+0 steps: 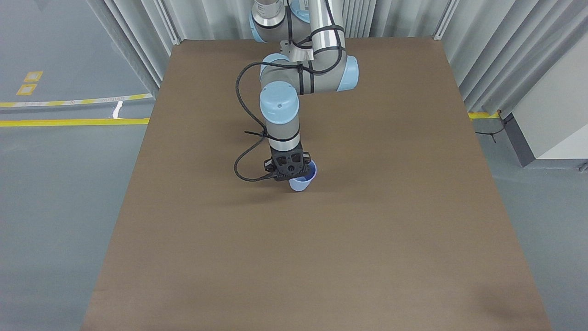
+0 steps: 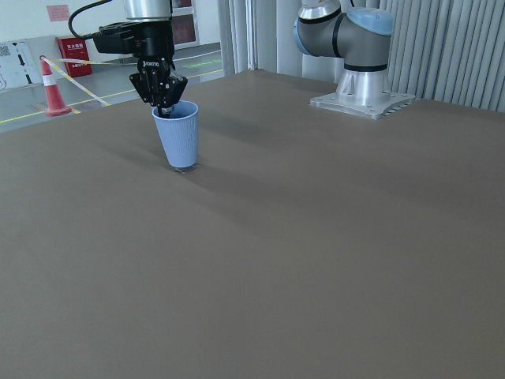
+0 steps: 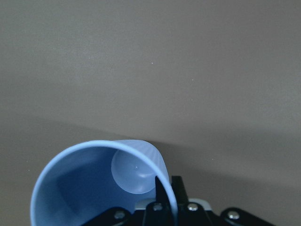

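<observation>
A light blue ribbed cup [image 2: 178, 142] stands close to upright on the brown table [image 1: 308, 259], partly behind the arm in the front view [image 1: 300, 184]. My black gripper is at the cup's rim, one finger inside and one outside, with the cup's wall between them. It looks shut on that wall. In the wrist view the inside of the cup [image 3: 80, 188] fills the lower left. Something flat and grey [image 2: 186, 170] shows under or beside the cup's base, too small to tell.
The rest of the table is bare. The arm's base [image 2: 363, 103] stands at the far edge, near curtains. A traffic cone and a red box are on the floor beyond the table.
</observation>
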